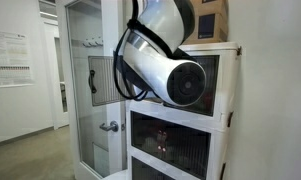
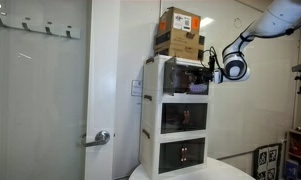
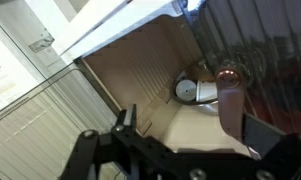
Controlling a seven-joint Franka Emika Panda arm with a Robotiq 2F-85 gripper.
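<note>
A white cabinet (image 2: 148,110) has several stacked compartments with dark see-through doors. At the top compartment, the left door (image 1: 105,80) stands swung open, and its ribbed panel (image 3: 45,130) fills the left of the wrist view. On the right, the dark door (image 3: 265,60) appears closed, with a brown handle (image 3: 230,100) on it. My gripper is open in front of the compartment, its dark fingers apart; the handle appears near the right finger, but contact cannot be told. Inside lies a whitish, metallic item (image 3: 195,90). The arm hides the fingers in exterior view 1.
Cardboard boxes (image 2: 178,35) are stacked on the cabinet top. A room door with a lever (image 2: 98,138) stands to its left. The lower compartments (image 2: 183,117) look shut. The compartment's pale floor (image 3: 195,130) is mostly clear in front.
</note>
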